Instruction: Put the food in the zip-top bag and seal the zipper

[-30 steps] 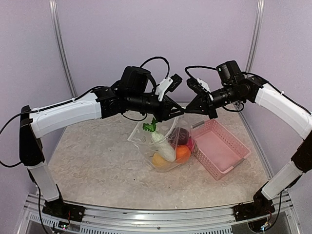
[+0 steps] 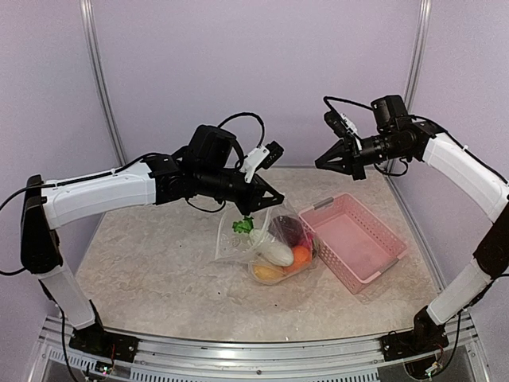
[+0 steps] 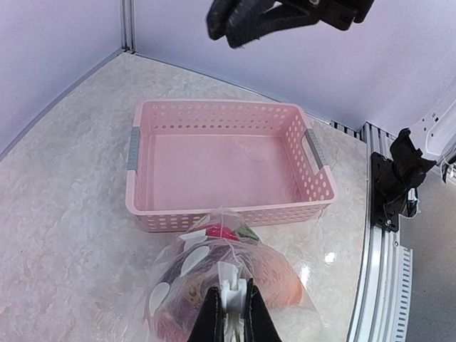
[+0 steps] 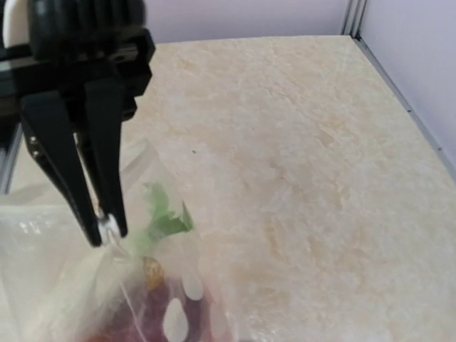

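The clear zip top bag (image 2: 266, 251) stands on the table, holding a dark purple item, a white long vegetable, green leaves, an orange piece and a yellow one. My left gripper is shut on the bag's top at the zipper, seen pinched white between its fingers in the left wrist view; it also shows in the right wrist view above the bag. My right gripper (image 2: 330, 163) hangs in the air up and right of the bag, apart from it; its dark fingertips at the top of the left wrist view look parted, with nothing between them.
An empty pink basket (image 2: 354, 239) lies right of the bag, close against it. The table (image 2: 159, 270) is bare on the left and in front. Walls and metal rails edge the workspace.
My right gripper has drawn away from the left one, rightward and upward. My left gripper has moved down and left with the bag's top, and the bag has sagged slightly.
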